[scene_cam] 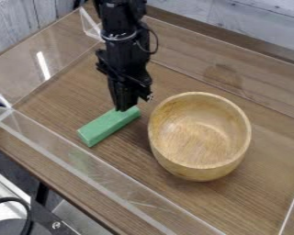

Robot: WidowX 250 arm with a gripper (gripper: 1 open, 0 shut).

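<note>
A green rectangular block (pixel 107 126) lies flat on the wooden table, angled, just left of a round pale wooden bowl (pixel 198 133). My black gripper (pixel 124 101) hangs just above the block's upper right end, pointing down, shut with nothing visible between its fingers. Whether its tips touch the block I cannot tell.
The wooden table (pixel 223 55) is clear behind the bowl and to the right. A clear plastic edge runs along the left side, with black cables at the lower left.
</note>
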